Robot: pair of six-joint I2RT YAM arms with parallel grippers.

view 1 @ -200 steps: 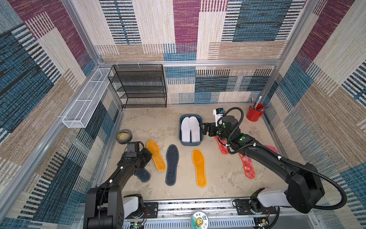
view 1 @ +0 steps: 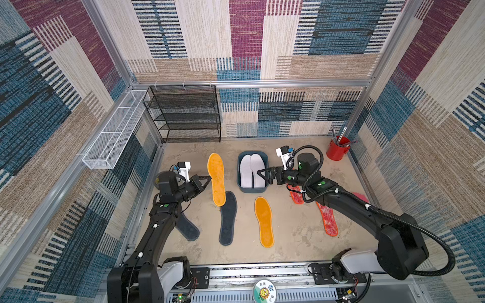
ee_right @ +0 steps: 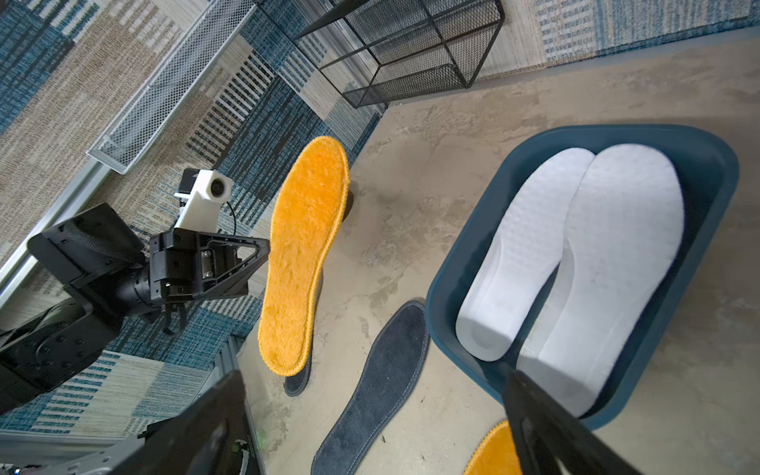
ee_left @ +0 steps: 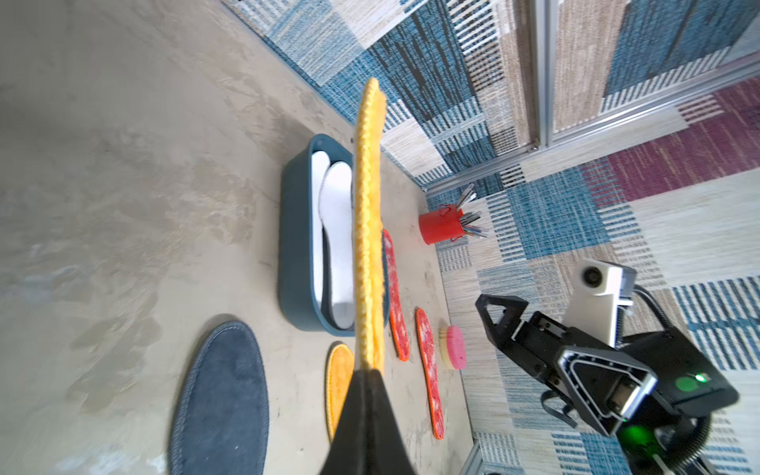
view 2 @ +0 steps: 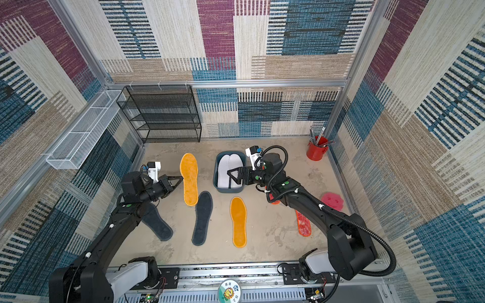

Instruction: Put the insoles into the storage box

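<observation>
My left gripper (view 1: pixel 208 179) is shut on a yellow fluffy insole (view 1: pixel 216 179), held by its edge and raised left of the teal storage box (view 1: pixel 242 186), edge-on in the left wrist view. Two white insoles (ee_right: pixel 601 245) lie inside the box. My right gripper (view 1: pixel 262 173) stands open above the box's right part. On the table lie a second yellow insole (view 1: pixel 263 222), a dark insole (view 1: pixel 227 217) in the middle, another dark insole (view 1: pixel 188 227) at left, and red insoles (view 1: pixel 327 222) on the right, partly under my right arm.
A black wire rack (view 1: pixel 182 113) stands at the back left, a white wire basket (view 1: pixel 113 131) hangs on the left wall, and a red cup of tools (view 1: pixel 336 151) sits at the back right. The table is bare between rack and box.
My left gripper has risen and moved toward the back, lifting the yellow insole off the table. The right gripper has shifted slightly left, toward the box.
</observation>
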